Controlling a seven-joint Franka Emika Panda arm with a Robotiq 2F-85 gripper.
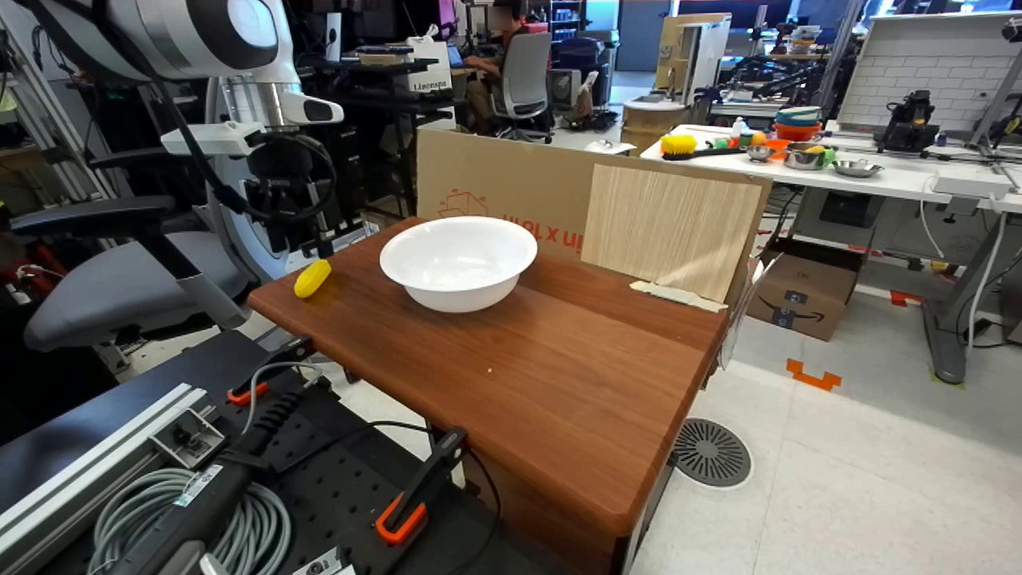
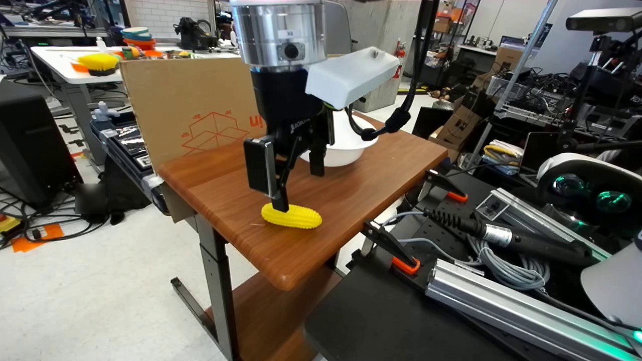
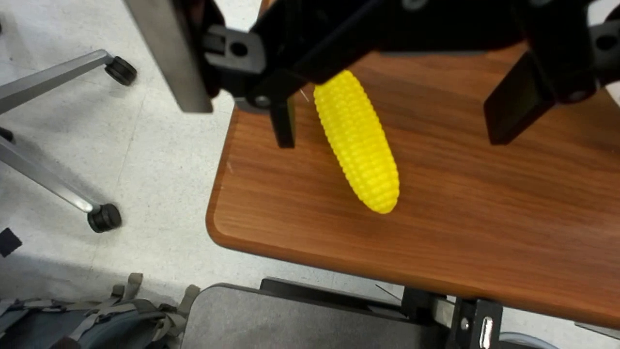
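A yellow corn cob lies on the brown table near one rounded corner; in exterior view 1 the corn rests at the left end. My gripper is above it, fingers wide apart, with nothing held between them. In the wrist view the cob appears between the two fingertips, nearer the left one, and its upper end is hidden behind the gripper's body. From the second exterior view, the gripper hangs over the corn. A white bowl stands upright on the table and looks empty.
Cardboard stands upright along the table's back edge, with a pale wood panel against it. Black clamps with orange parts grip the front edge. The wooden tabletop right of the bowl is clear.
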